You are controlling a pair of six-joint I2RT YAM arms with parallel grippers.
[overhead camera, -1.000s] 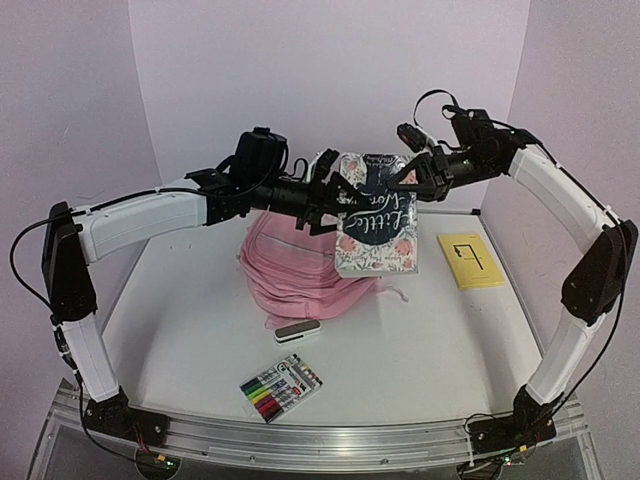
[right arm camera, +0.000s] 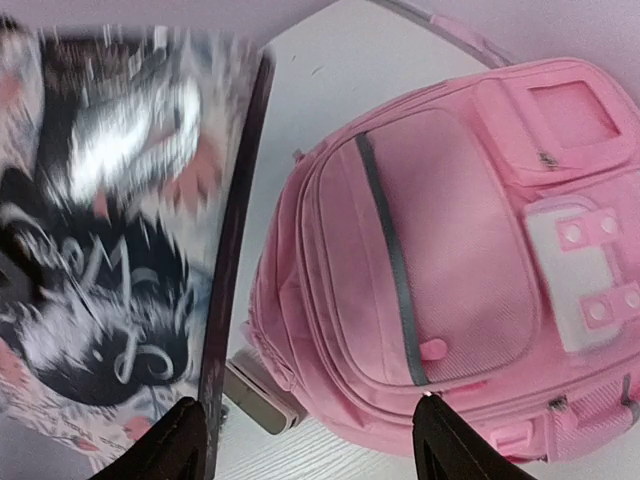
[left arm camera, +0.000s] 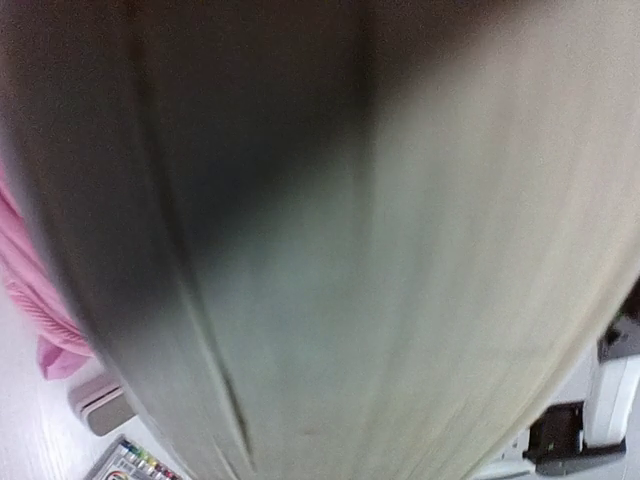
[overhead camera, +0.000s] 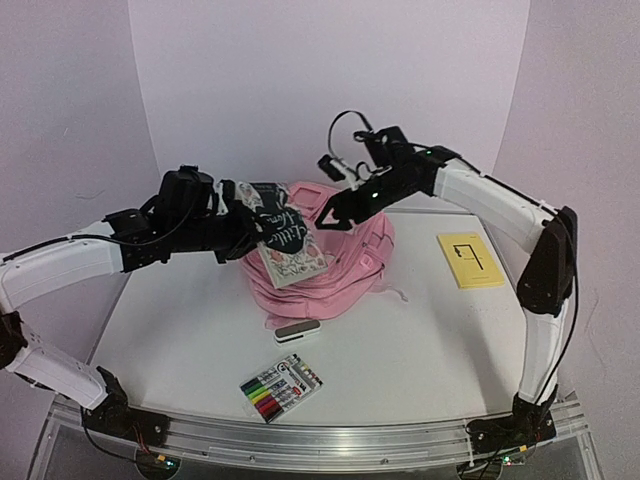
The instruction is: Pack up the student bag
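The thick "Little Women" book [overhead camera: 280, 232], with a dark floral cover, hangs tilted above the left part of the pink school bag [overhead camera: 350, 270]. My left gripper [overhead camera: 246, 228] is shut on one of its sides. In the left wrist view the book [left arm camera: 400, 300] fills nearly everything and hides the fingertips. My right gripper [overhead camera: 335, 212] is above the bag, apart from the book. In the right wrist view its black fingers [right arm camera: 440, 445] stand wide open, with the book's floral cover filling the left part and bag and table visible beyond the gap. The bag lies on the table, its front pocket [right arm camera: 430, 240] facing up.
A grey-and-white case [overhead camera: 297, 331] lies just in front of the bag. Nearer the front edge is a pack of coloured markers [overhead camera: 281, 388]. A yellow notebook [overhead camera: 470, 260] lies at the right. Free table shows at the front right and the left.
The book has moved left with my left gripper and become tilted. My right gripper, earlier at the book's right side, has come away from it and moved left over the bag.
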